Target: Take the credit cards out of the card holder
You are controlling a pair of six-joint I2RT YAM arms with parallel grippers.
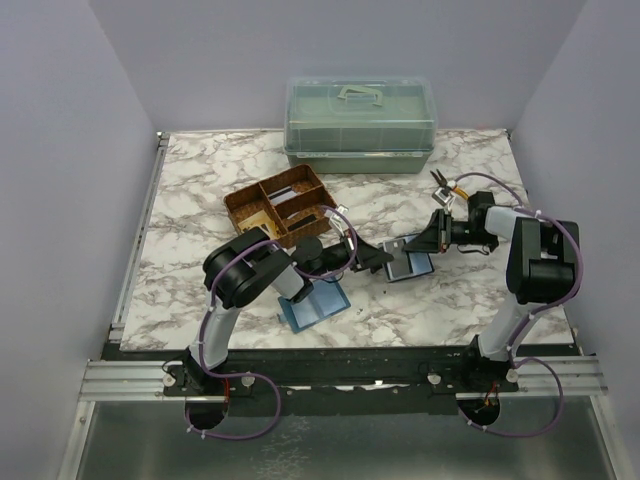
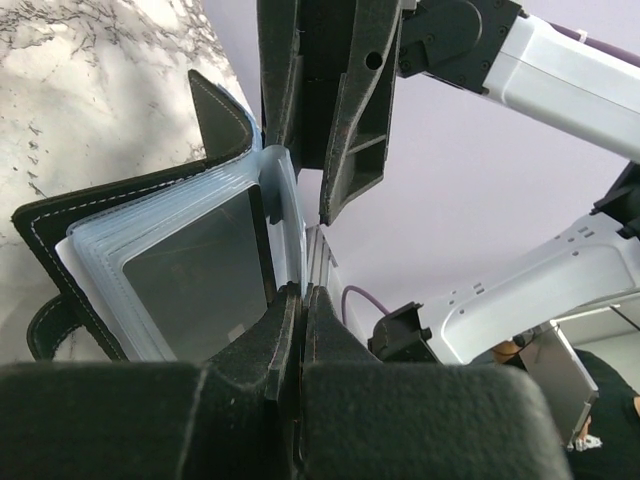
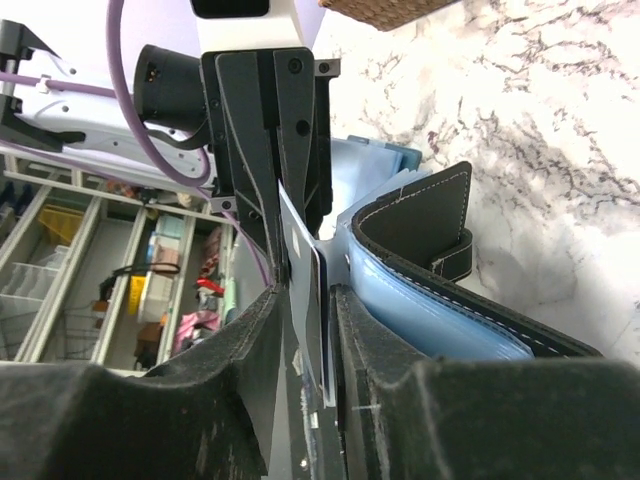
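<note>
The card holder [image 1: 420, 264], dark cover with stitched edge and pale blue plastic sleeves [image 2: 165, 240], lies between my two grippers at the right of the table. My left gripper [image 1: 372, 256] is shut at the sleeves' edge; in the left wrist view its fingertips [image 2: 322, 310] meet there, and what is between them is hard to see. My right gripper [image 1: 428, 243] is part open around an upright sleeve with a card-like sheet [image 3: 305, 290] in it, its fingers either side; whether they grip it is unclear.
A brown compartment box [image 1: 262, 190] sits at the left middle, a lidded green container [image 1: 360, 120] at the back, orange-handled pliers [image 1: 458, 188] at the right, and a blue open item [image 1: 315, 305] near the front left. The table's front middle is fairly clear.
</note>
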